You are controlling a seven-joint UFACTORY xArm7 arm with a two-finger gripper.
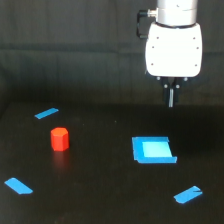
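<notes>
A red block (60, 139), roughly hexagonal in outline, rests on the black table at the left. My gripper (171, 103) points down beneath the white arm body (173, 51) at the upper right, well away from the red block. Nothing shows hanging from its thin dark fingers, and they are too small to tell whether they are open or shut. Toward the middle right lies a pale light-blue square (156, 149) edged with blue tape (150, 138), with nothing on it.
Blue tape strips mark the table at the far left (46, 113), the near left (18, 186) and the near right (188, 195). Bare black table (100, 170) stretches between the red block and the square. Dark curtain hangs behind.
</notes>
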